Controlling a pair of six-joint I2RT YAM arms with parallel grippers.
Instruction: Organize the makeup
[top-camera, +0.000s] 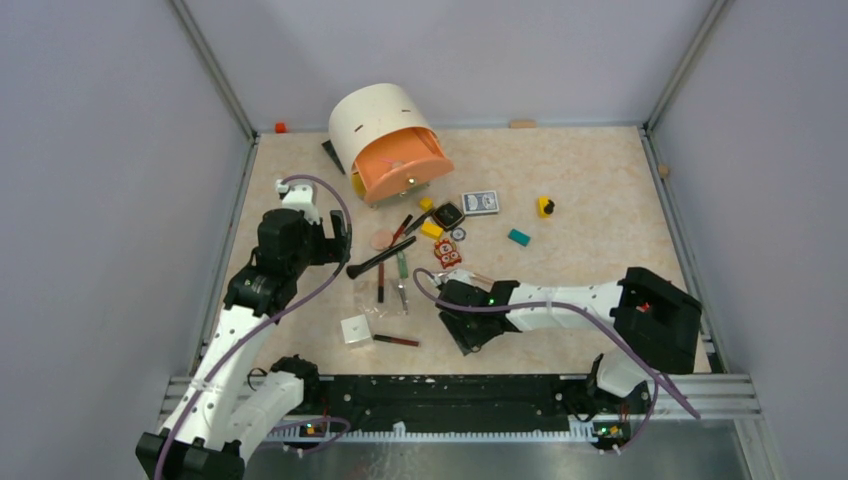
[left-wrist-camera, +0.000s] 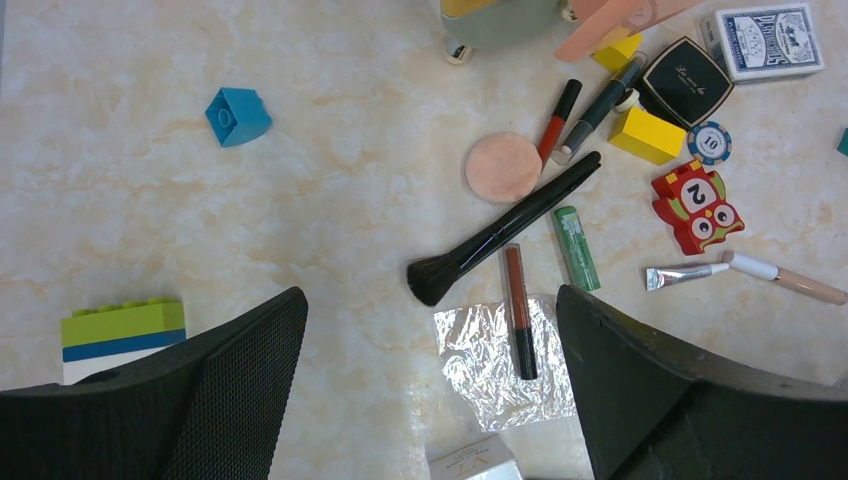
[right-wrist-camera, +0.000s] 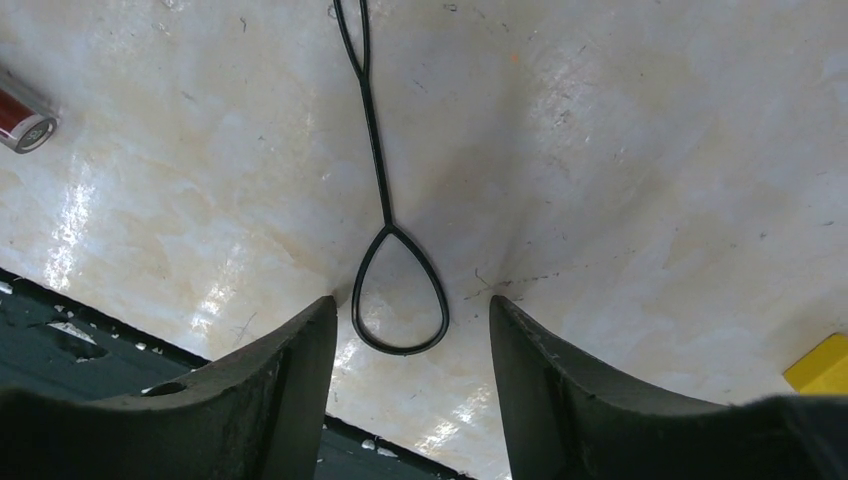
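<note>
A white and peach organizer (top-camera: 380, 130) stands at the back with its drawer open. Makeup lies mid-table: black brush (left-wrist-camera: 500, 225), compact (left-wrist-camera: 684, 83), pink puff (left-wrist-camera: 501, 166), green tube (left-wrist-camera: 576, 247), lip pencil (left-wrist-camera: 523, 310) on foil and beige wand (left-wrist-camera: 800, 282). My left gripper hangs over the left side, open and empty. My right gripper is low at the front edge, part open, its fingertips either side of a thin black wire loop (right-wrist-camera: 440, 310); I cannot tell whether they touch the table.
Toy blocks (left-wrist-camera: 236, 117), a card deck (top-camera: 480, 202), an owl toy (top-camera: 447, 253) and a white box (top-camera: 356, 330) lie around. The back right of the table is mostly clear. The front edge borders a dark rail (top-camera: 450, 395).
</note>
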